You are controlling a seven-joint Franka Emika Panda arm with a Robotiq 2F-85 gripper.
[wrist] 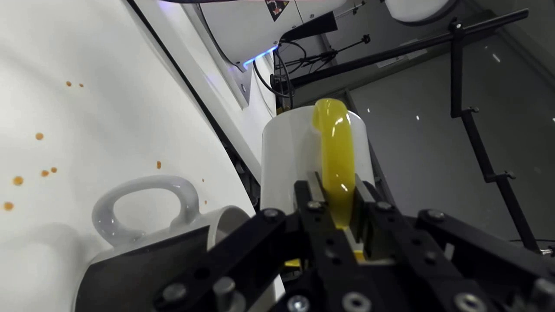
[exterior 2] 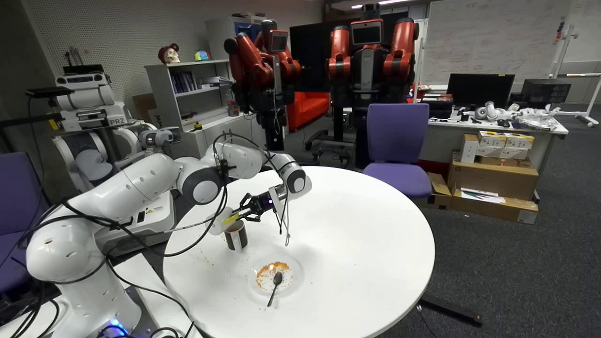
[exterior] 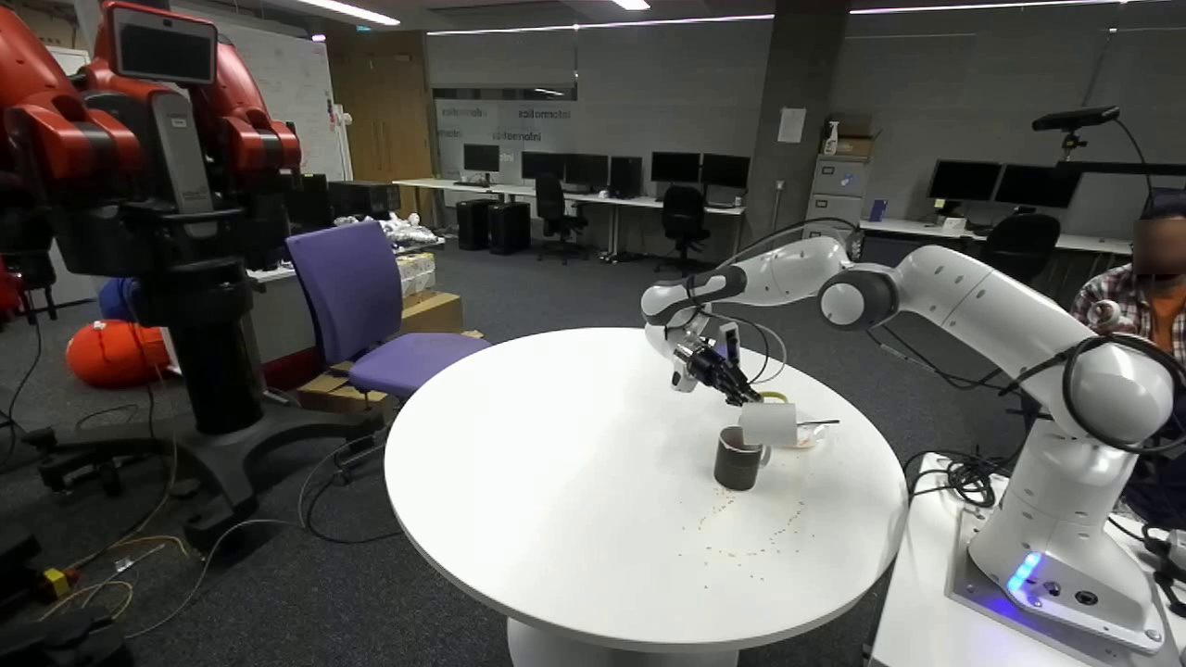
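My gripper is shut on the yellow handle (wrist: 338,156) of a white mug (wrist: 286,156). In exterior view 1 that white mug (exterior: 767,423) lies tipped on its side in the air, close above a dark mug (exterior: 735,461). The dark mug stands upright on the round table; its pale handle (wrist: 145,195) shows at lower left in the wrist view. In exterior view 2 the white mug (exterior 2: 220,222) overlaps the top of the dark mug (exterior 2: 236,239). What the white mug contains is hidden.
A clear plate (exterior 2: 298,276) with orange bits and a dark spoon (exterior 2: 277,280) rests on the table (exterior 2: 360,225). Small orange crumbs (exterior: 756,552) are scattered around the dark mug. Much of the table is bare on the side away from the arm's base.
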